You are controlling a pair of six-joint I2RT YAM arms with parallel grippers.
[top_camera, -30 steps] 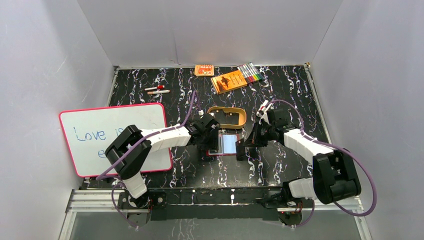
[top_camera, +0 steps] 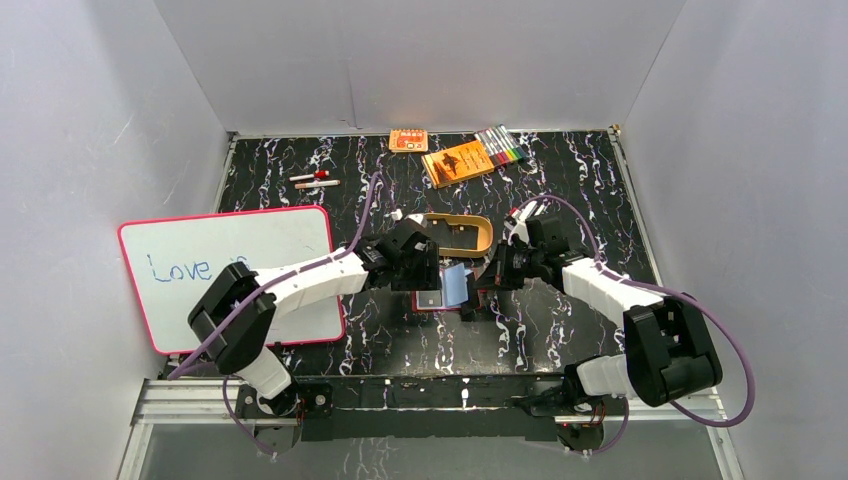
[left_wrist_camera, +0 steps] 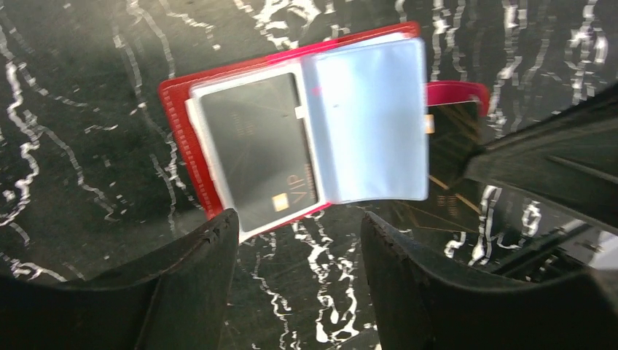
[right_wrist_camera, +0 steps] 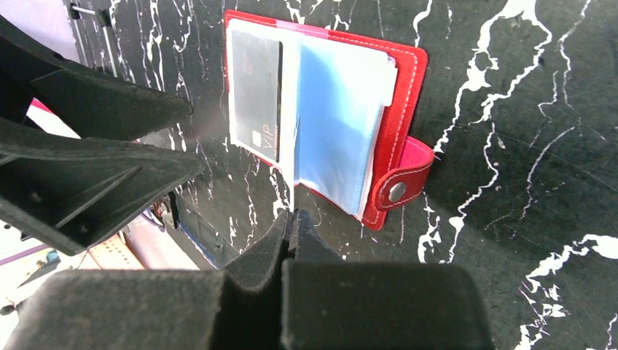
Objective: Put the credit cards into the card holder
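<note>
The red card holder lies open on the table, a dark VIP card in its left sleeve and a bluish clear page on the right. My right gripper is shut on a dark card, held at the holder's right side. Edge-on, that card is a thin pale strip rising from the fingertips in the right wrist view. Whether its edge touches a sleeve, I cannot tell. Above the holder's near edge, my left gripper stands open, nothing between its fingers.
Just behind the holder sits a tan-rimmed tray with dark cards in it. A whiteboard lies to the left. Both grippers are close together; the table's front right is clear.
The right gripper and its card have shifted slightly left toward the holder. The left arm's elbow has swung left, its gripper now stands a little farther back, and the clear page looks tilted.
</note>
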